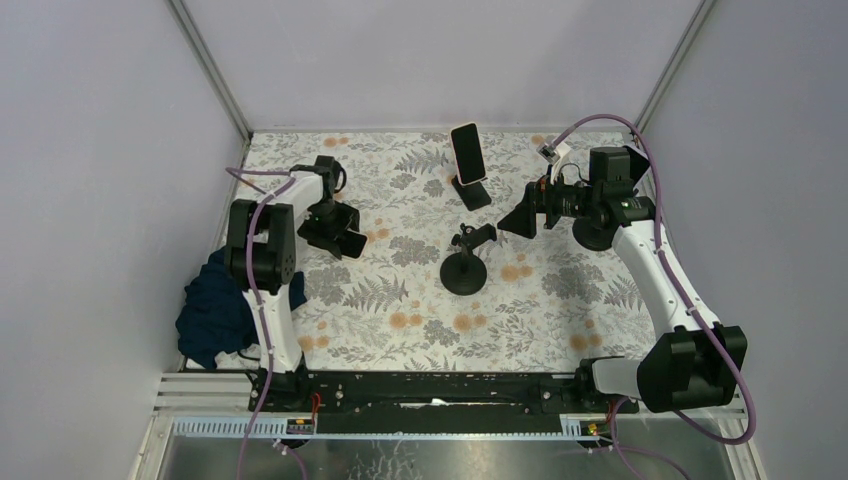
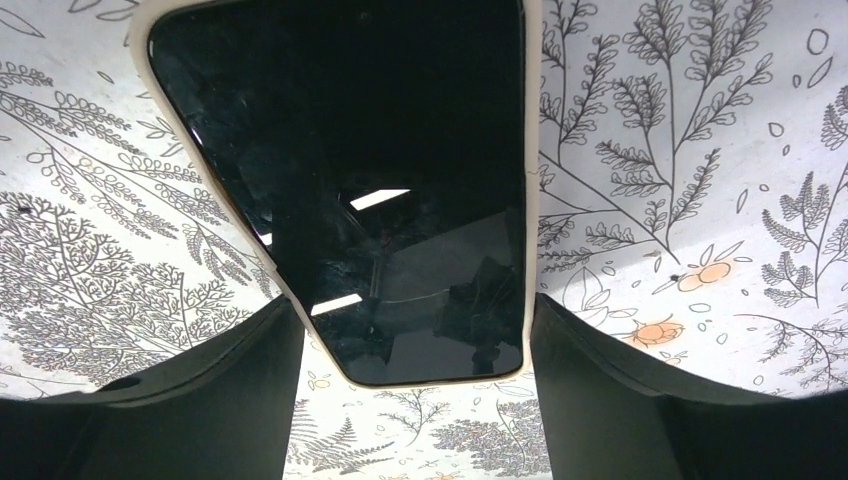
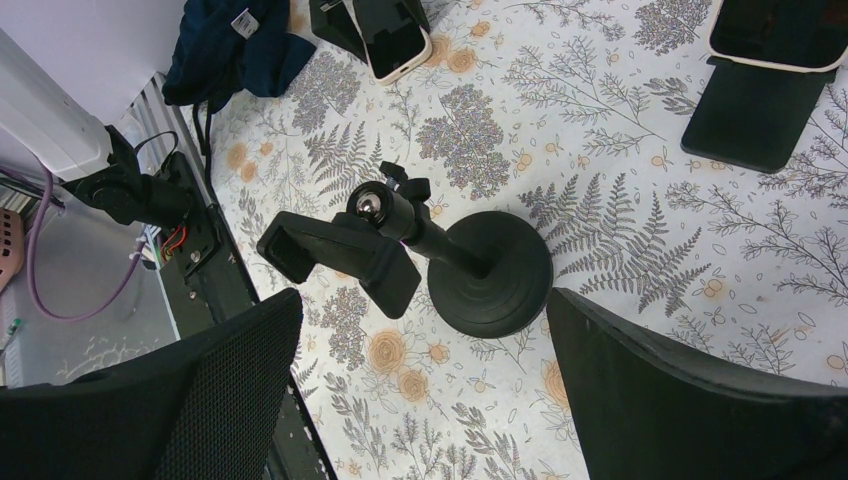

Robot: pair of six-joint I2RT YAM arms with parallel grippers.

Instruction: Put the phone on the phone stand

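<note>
A phone with a pale case (image 2: 400, 130) is held up off the table at the left; my left gripper has it by its end, a finger at each long side. In the top view that phone (image 1: 352, 245) is partly hidden by the gripper. A black round-based stand (image 1: 463, 273) stands empty near the centre, its holder tilted in the right wrist view (image 3: 340, 250). My right gripper (image 1: 530, 210) hangs open right of that stand, nothing between its fingers.
Another phone (image 1: 467, 152) rests on a flat-based stand at the back centre. A further stand (image 1: 592, 237) is at the right, partly hidden by the right arm. Dark cloth (image 1: 215, 310) lies front left. The table between is clear.
</note>
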